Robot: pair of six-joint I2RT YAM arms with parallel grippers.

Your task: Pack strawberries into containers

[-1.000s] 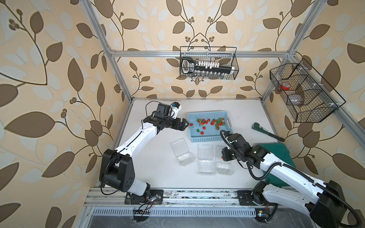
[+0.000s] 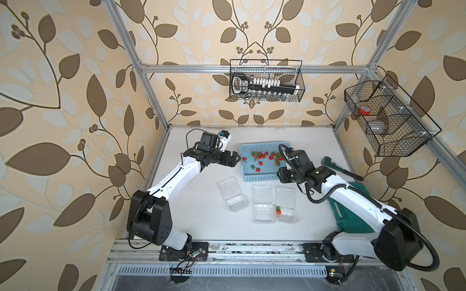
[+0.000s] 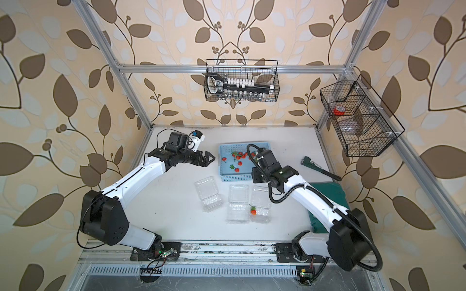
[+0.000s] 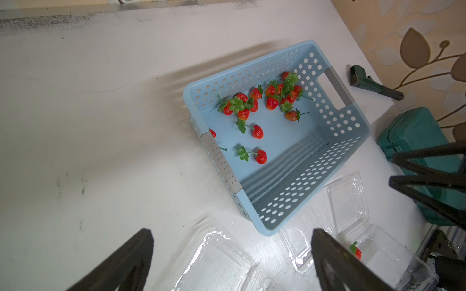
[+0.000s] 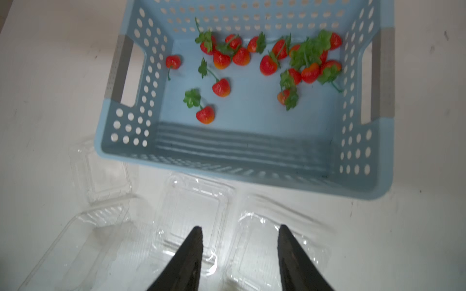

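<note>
A perforated blue basket (image 4: 213, 160) holds several strawberries (image 5: 220, 87) with green leaves, mostly along its back. Three clear hinged containers lie open in front: left (image 2: 228, 189), middle (image 2: 262, 194) and right (image 2: 286, 196). A single strawberry (image 3: 253, 211) sits in the right one. My left gripper hangs at the basket's left, open with nothing between its fingers. My right gripper is over the front edge of the basket and the containers, open and empty.
A green-handled tool (image 2: 339, 167) and a teal case (image 3: 327, 198) occupy the right side. Wire baskets (image 2: 267, 82) hang on the back and right walls. The table's left part is clear.
My right arm has risen from the right container toward the basket, leaving a strawberry visible in that container. My left arm stays where it was.
</note>
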